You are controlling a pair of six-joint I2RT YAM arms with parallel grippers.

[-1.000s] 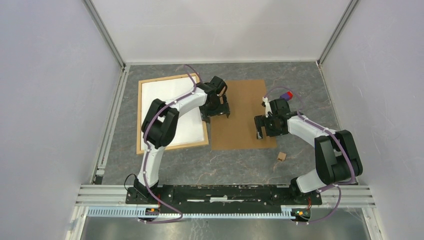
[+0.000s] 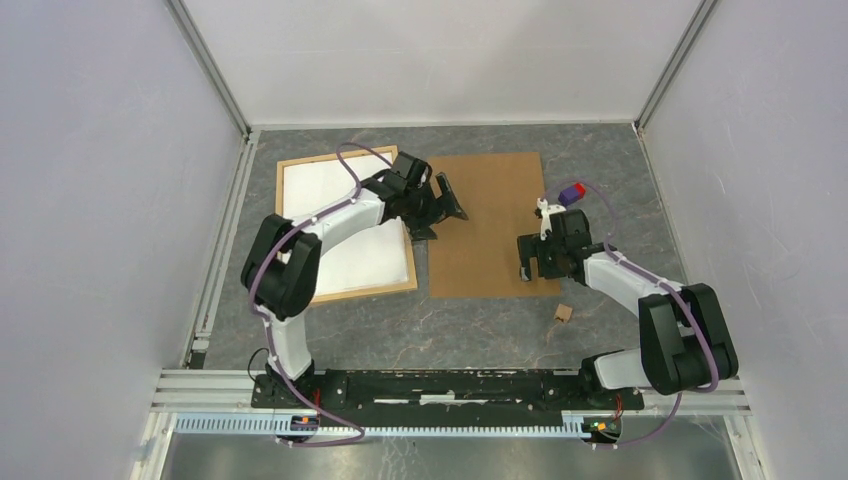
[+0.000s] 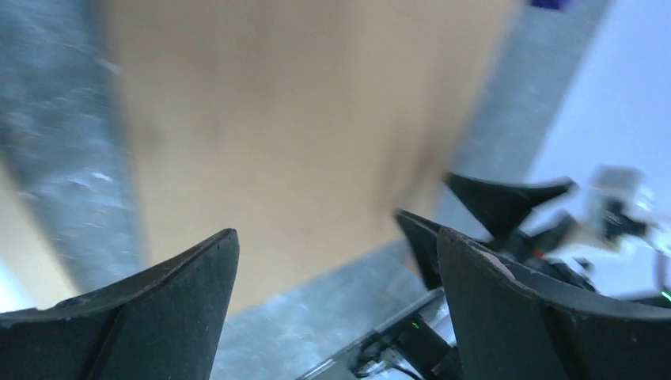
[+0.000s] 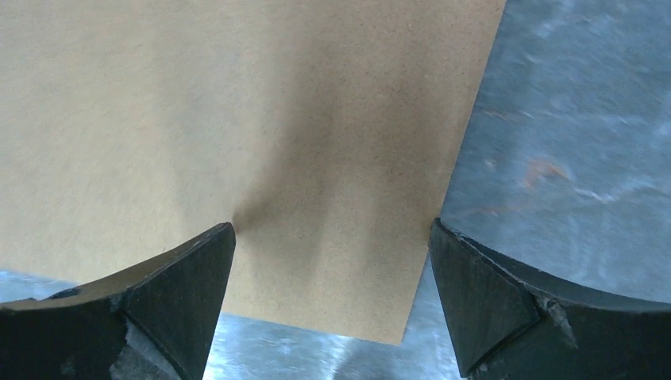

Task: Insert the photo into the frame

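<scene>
The wooden photo frame lies at the left, its inside a plain white area. A flat brown sheet lies to its right; no printed picture shows, so I cannot tell whether it is the photo or a backing. My left gripper is open over the sheet's left part, nothing between its fingers in the left wrist view. Near the sheet's front right corner my right gripper is open, spanning part of the brown surface, with its right-hand fingertip at the sheet's edge.
A blue and red block lies beyond the sheet's right edge. A small tan block sits in front of its right corner. Grey table is otherwise clear in front of the sheet.
The brown sheet has slid slightly right and turned a little, becoming nearly square to the table. My left arm has swung left at the elbow and its gripper turned; the right gripper shifted slightly right.
</scene>
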